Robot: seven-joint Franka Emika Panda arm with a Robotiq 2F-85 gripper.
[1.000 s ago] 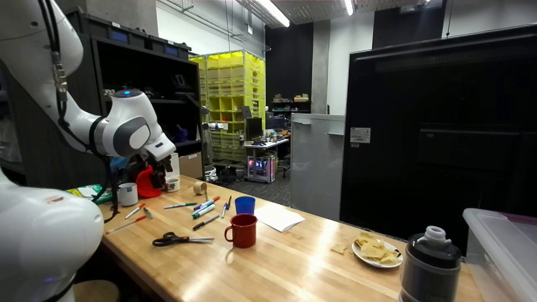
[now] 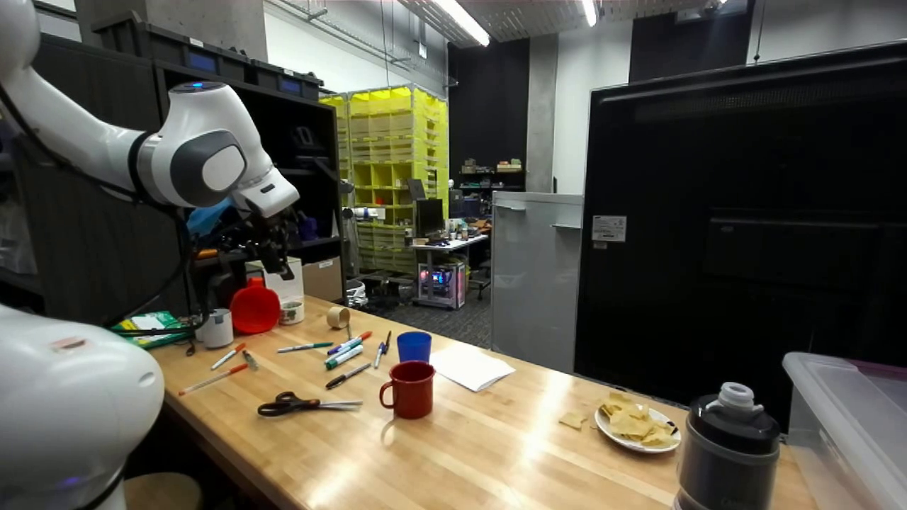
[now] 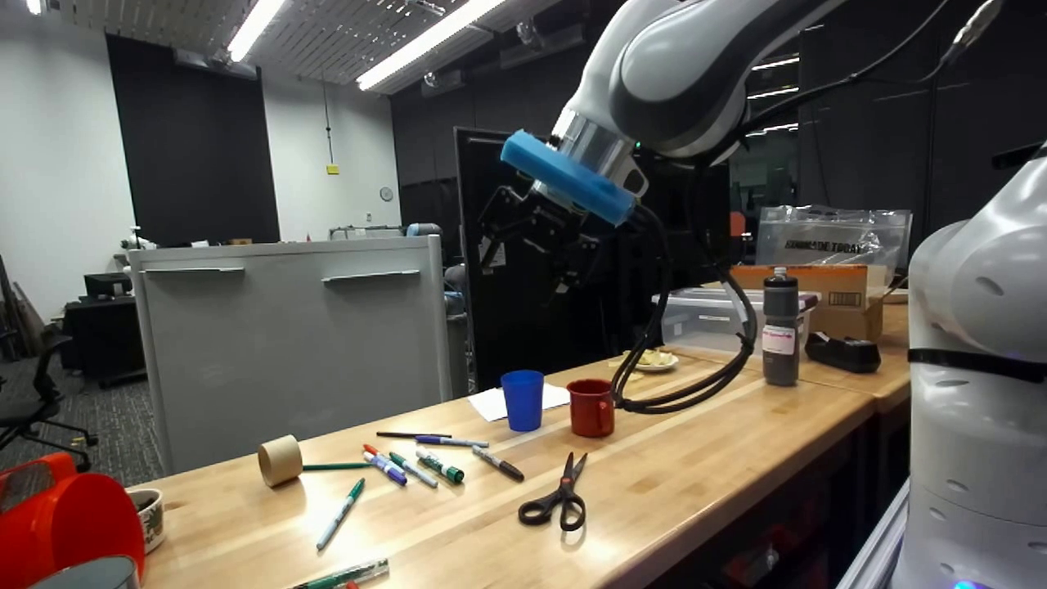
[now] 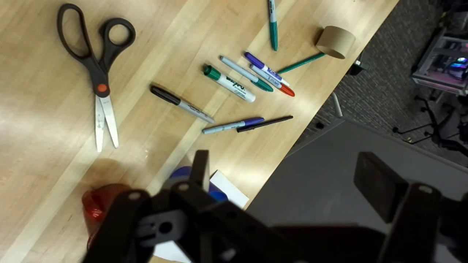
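Observation:
My gripper hangs high above the table, open, with nothing between its fingers. Black-handled scissors [image 4: 101, 87] lie near the table's front edge, blades slightly apart. A red mug [image 2: 412, 389] stands upright close to a blue cup [image 3: 523, 401]; in the wrist view both are partly hidden by the gripper. Several markers and pens lie scattered, among them a green-capped marker [image 4: 229, 84], a black marker [image 4: 182, 103] and a thin black pen [image 4: 265, 124]. A tan roll of tape [image 4: 336, 42] rests on its side by the far edge.
White paper [image 2: 472, 366] lies behind the cups. A plate of chips [image 2: 638, 425] and a tall bottle [image 2: 729, 450] stand at the right end. A red pitcher [image 2: 255, 307] and a white mug [image 2: 217, 328] crowd the left end. The table's front middle is bare.
The arm has risen, lifting the gripper a little higher above the table. The things on the table look unmoved.

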